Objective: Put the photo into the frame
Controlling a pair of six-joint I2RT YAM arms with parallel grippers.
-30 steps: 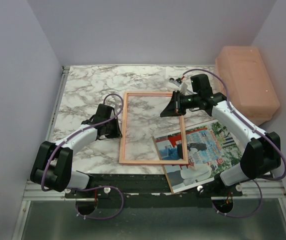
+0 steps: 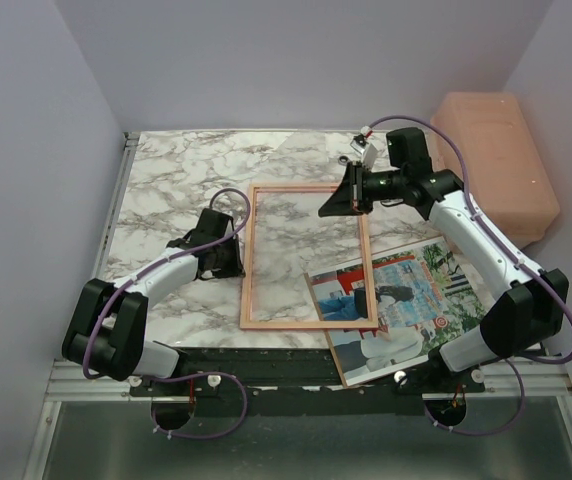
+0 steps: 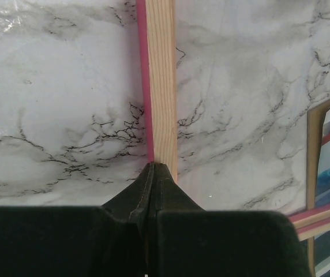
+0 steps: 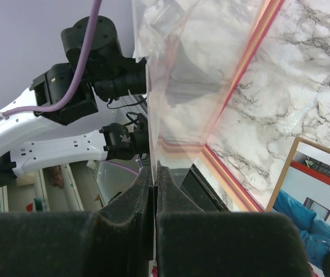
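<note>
The wooden frame (image 2: 247, 255) lies flat on the marble-patterned table, its lower right part overlapping the photo (image 2: 421, 300). In the left wrist view, my left gripper is shut at the frame's left rail (image 3: 162, 86), its tips against the rail's top. My right gripper (image 2: 323, 213) is up over the frame's upper right part. From the right wrist view, that gripper is shut on the edge of a clear sheet (image 4: 179, 75), which stretches away from the fingertips, bent and see-through. Where the sheet's far edges lie is hard to see.
A pink-orange box (image 2: 491, 165) stands at the back right. Small metal pieces lie near the frame's upper right corner, partly behind the right arm. The table's left and back areas are otherwise clear.
My right gripper has shifted a little toward the back. The frame and my left gripper have moved very slightly to the right since a second ago.
</note>
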